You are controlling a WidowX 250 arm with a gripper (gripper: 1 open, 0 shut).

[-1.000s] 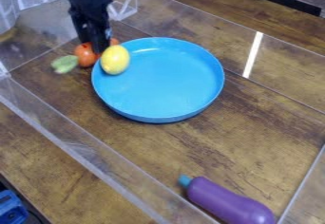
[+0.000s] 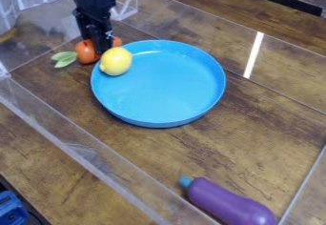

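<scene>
The black gripper [image 2: 99,40] reaches down from the top left over an orange-red vegetable with green leaves [image 2: 86,53], which lies left of a blue plate [image 2: 166,95]. Its fingertips are partly hidden, so what they hold is unclear. A yellow round object [image 2: 116,62] sits on the plate's left rim area, just below the gripper.
A purple eggplant toy [image 2: 230,202] lies at the bottom right. Clear plastic walls run along the left and right. The wooden floor between plate and eggplant is clear. A blue object [image 2: 8,209] is at the lower left corner.
The gripper has shifted slightly, and the orange vegetable has moved a little with its leaves higher and more visible. The plate has moved very slightly.
</scene>
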